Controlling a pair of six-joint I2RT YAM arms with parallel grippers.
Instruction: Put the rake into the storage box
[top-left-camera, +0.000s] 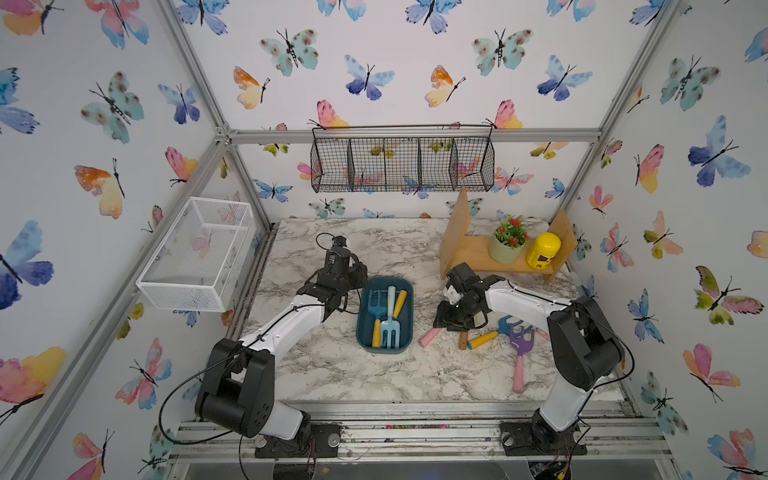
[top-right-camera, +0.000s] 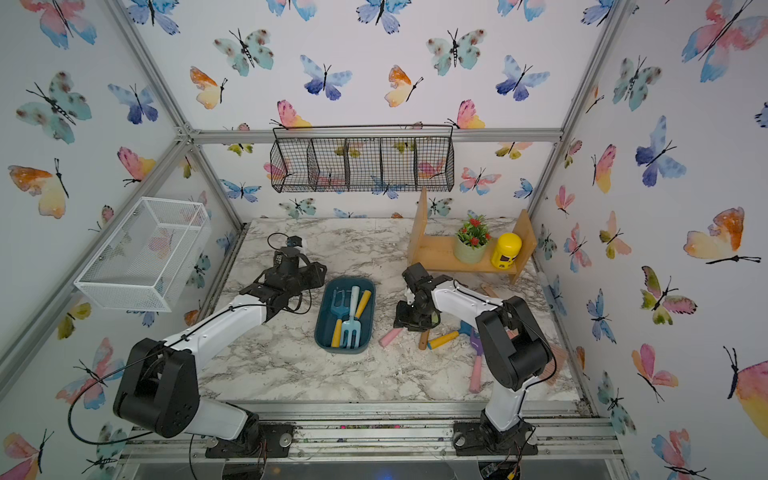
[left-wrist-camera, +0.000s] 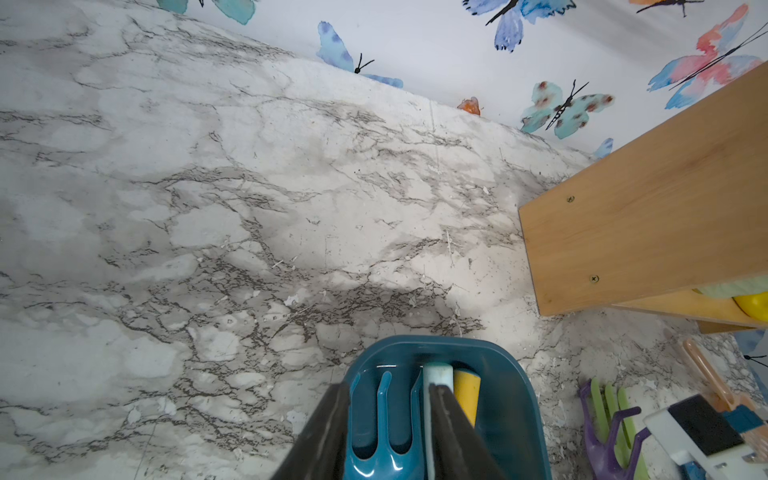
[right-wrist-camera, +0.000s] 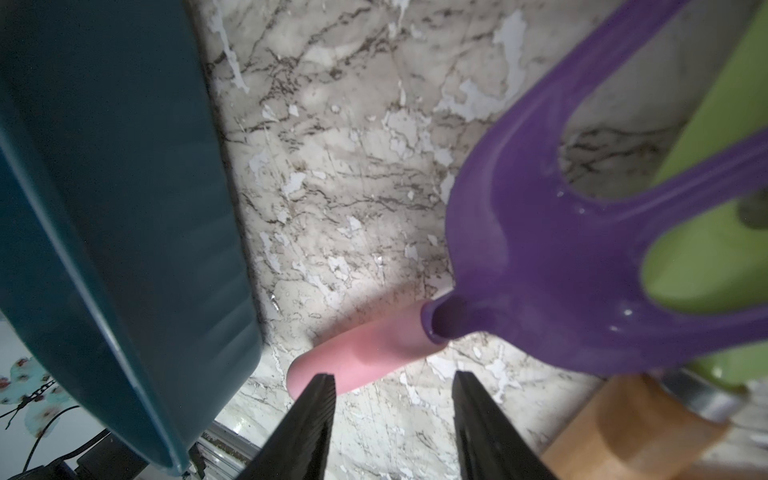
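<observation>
In the right wrist view a rake with a purple head (right-wrist-camera: 520, 248) and pink handle (right-wrist-camera: 368, 352) lies on the marble table. My right gripper is over its handle, open, with the handle beyond the fingertips and not gripped. The blue storage box (top-left-camera: 359, 320) stands to the left of it. A light-blue fork (top-left-camera: 389, 328) and other yellow-handled tools lie in the box. Left of the box, my left gripper hovers above the table, its fingers apart and empty; the box shows beyond them.
A green tool with a wooden handle (right-wrist-camera: 632, 436) lies against the purple rake. Farther right are a yellow-handled blue fork (top-left-camera: 482, 341) and a second purple rake (top-left-camera: 518, 372). A wooden shelf (top-left-camera: 480, 249) stands behind. The table's left front is clear.
</observation>
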